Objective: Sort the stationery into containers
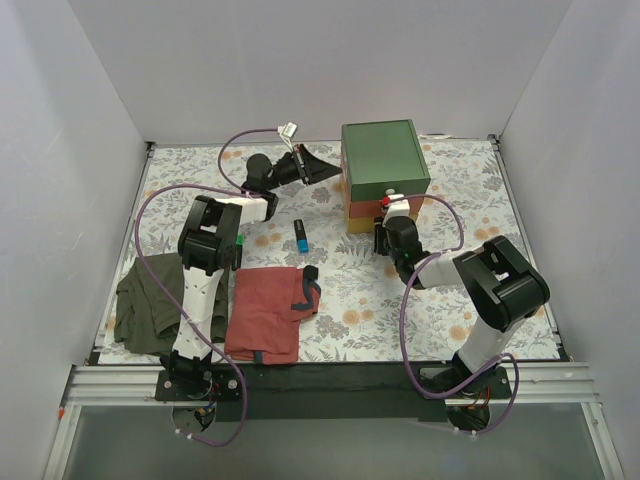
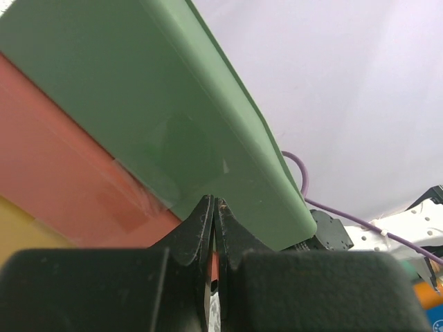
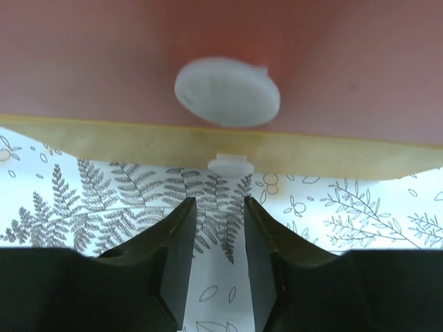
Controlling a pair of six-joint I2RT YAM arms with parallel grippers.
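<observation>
The stacked container with green [image 1: 384, 150], red [image 2: 76, 159] and yellow [image 3: 311, 155] layers stands at the back right. My left gripper is shut with nothing visible between its fingers, at the container's left side. My right gripper is part open at its front, its fingertips below the white knob [image 3: 227, 92] on the red layer and a smaller knob [image 3: 230, 164] on the yellow layer. Nothing shows between them. A dark blue-capped item [image 1: 301, 235] lies left of the container; a green item [image 1: 240, 244] is partly hidden by my left arm.
A folded red cloth [image 1: 262, 315] and an olive cloth [image 1: 140, 300] lie at the front left. The patterned table is clear at the front middle and to the right of the container.
</observation>
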